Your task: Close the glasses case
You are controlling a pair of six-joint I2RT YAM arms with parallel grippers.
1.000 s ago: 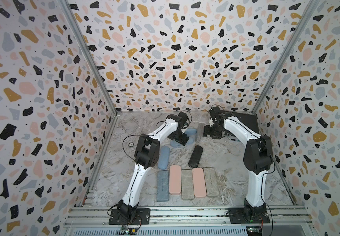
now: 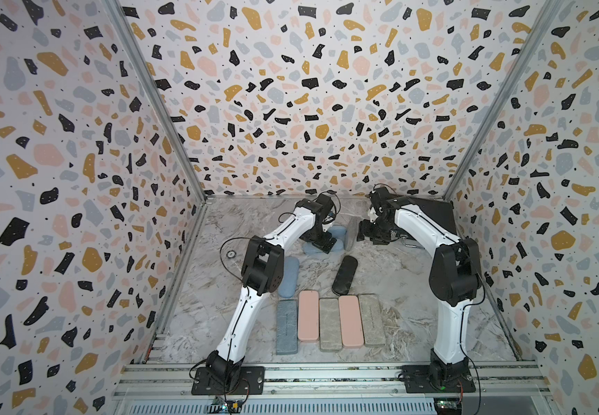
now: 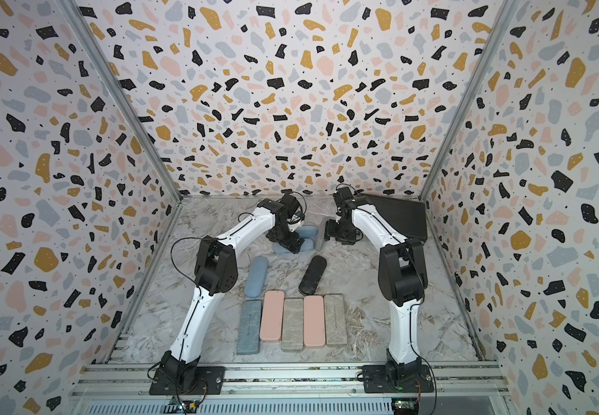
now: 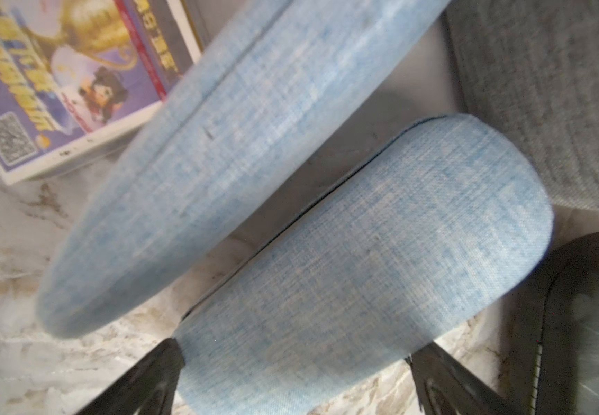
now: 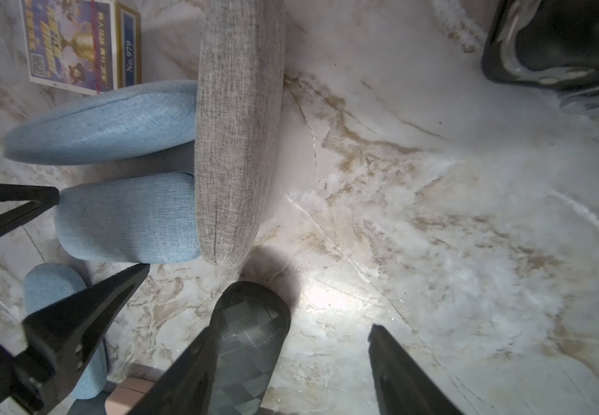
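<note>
A light-blue fabric glasses case (image 4: 368, 269) lies slantwise in the left wrist view, a dark seam along its far edge. My left gripper stands open over its near side, with the case's body between its fingers; one finger (image 4: 148, 380) meets its left end. Just beyond it stands a second blue case, or raised blue part (image 4: 244, 159); whether the two are joined I cannot tell. To the right, my right gripper is part open above the marble, nothing held in it. Left gripper fingers (image 5: 98, 304) also show beside the blue case (image 5: 133, 218) there.
A grey fabric case (image 5: 237, 131) stands on edge, touching the blue case's right end. A black quilted case (image 5: 247, 346) lies nearer. A printed card box (image 5: 74, 45) is behind. Pink, grey and blue cases (image 2: 308, 316) line the front. Marble (image 5: 410, 228) is clear at right.
My left gripper has shifted slightly right and away from the front. The blue case beneath it appears to have moved a little the same way. The right arm has stayed put.
</note>
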